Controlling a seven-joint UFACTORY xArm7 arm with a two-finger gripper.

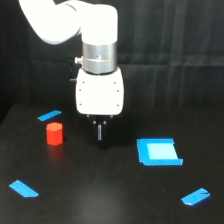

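Note:
My gripper point(99, 130) hangs below the white arm, over the middle of the dark table. Its dark fingers are small and hard to make out against the background, so whether they are apart or together is unclear. No held object shows at them. To the left of the gripper, and apart from it, a red block point(54, 133) rests on the table. At the right lies a pale square point(161, 151) bordered with blue tape point(143, 152).
Blue tape strips lie at the back left point(49, 115), front left point(23, 188) and front right point(195, 197). A black curtain point(170, 60) hangs behind the table. The table's front middle is clear.

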